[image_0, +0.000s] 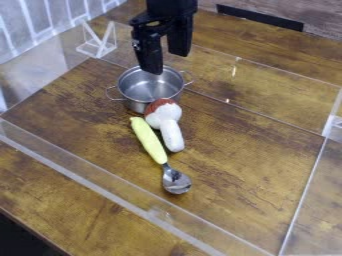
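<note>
My black gripper (164, 52) hangs at the top centre, open, its fingers above the back of a steel pot (134, 88) with two side handles. In front of the pot lies a white object with a rounded head and a long body (168, 132), with some red at its head. A yellow long object (144, 135) lies to its left. A steel ladle or spoon (177, 181) lies nearest, its bowl toward the front.
The wooden table (254, 150) is largely clear on the right and at the front left. Clear plastic panels edge the left and right sides, and a small white frame-like object (100, 38) stands at the back left.
</note>
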